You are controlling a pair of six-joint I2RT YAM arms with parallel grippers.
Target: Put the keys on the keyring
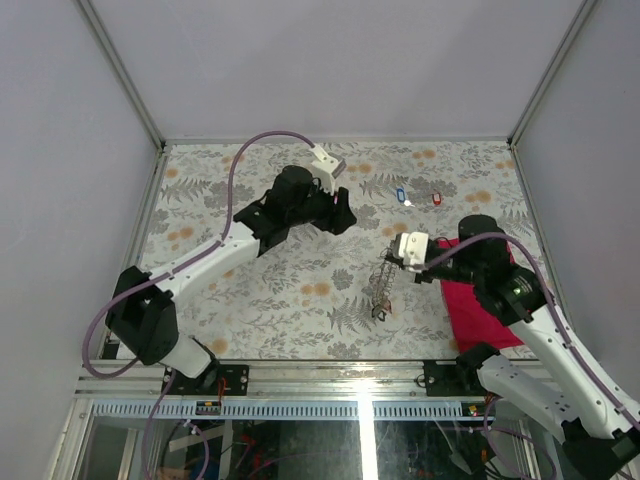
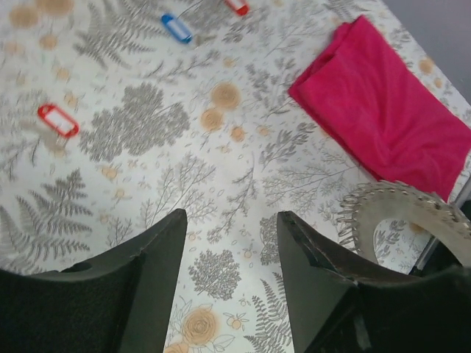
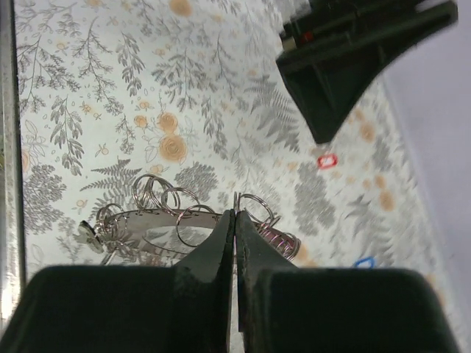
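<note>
The keyring, a silver band with several thin wire rings (image 3: 158, 220), hangs from my right gripper, whose fingertips are shut on it. From above, the keyring (image 1: 381, 290) trails below the right gripper (image 1: 396, 256). My left gripper is open over the mat with nothing between its fingers. Three tagged keys lie apart on the mat: a red-tagged key (image 2: 57, 120) at left, a blue-tagged key (image 2: 176, 28) and a second red-tagged key (image 2: 235, 6) near the top. In the top view the left arm hides the first red-tagged key.
A folded red cloth (image 2: 397, 95) lies on the right side of the mat, partly beneath the right arm (image 1: 485, 270). Walls close off the back and sides. Much of the floral mat (image 1: 290, 310) is bare.
</note>
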